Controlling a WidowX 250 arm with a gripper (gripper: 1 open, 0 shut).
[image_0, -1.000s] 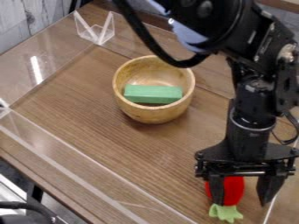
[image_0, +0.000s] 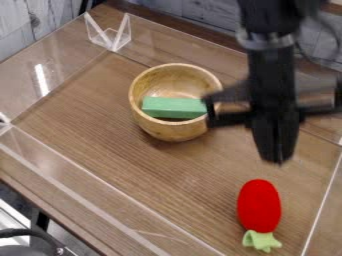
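The black gripper (image_0: 274, 130) is raised over the right side of the table and blurred; its fingers are hard to make out. Below it, a red object with a green leafy top (image_0: 259, 206), like a toy strawberry or radish, lies on the wooden table. A wooden bowl (image_0: 190, 83) sits at upper middle with a green block (image_0: 171, 106) inside.
A small clear plastic container (image_0: 110, 30) stands at the back left. The left and front middle of the wooden table (image_0: 107, 170) are bare.
The gripper has risen up and back, away from the red object, which is uncovered and lies in about the same place.
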